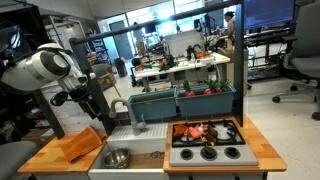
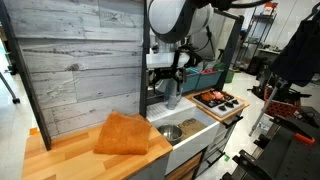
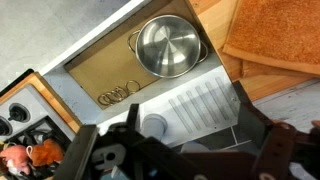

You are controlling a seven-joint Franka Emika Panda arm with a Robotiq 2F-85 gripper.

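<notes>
My gripper stands open, its fingers (image 3: 262, 135) wide apart with nothing held between them. In the wrist view it hangs above the sink's ribbed drainboard (image 3: 203, 103) and the tap. A steel pot (image 3: 168, 47) with two handles sits in the sink basin, empty as far as shows. Beside the sink, an orange towel (image 2: 123, 134) lies on the wooden counter. Across the basin from the towel is a toy stove (image 1: 210, 153), with several colourful items (image 1: 195, 131) on top.
Some ring-shaped items (image 3: 118, 93) lie in the basin near the pot. Blue-green bins (image 1: 153, 108) stand behind the sink and stove, under a dark frame post (image 1: 93, 80). Bare wood (image 2: 65, 160) shows beside the towel.
</notes>
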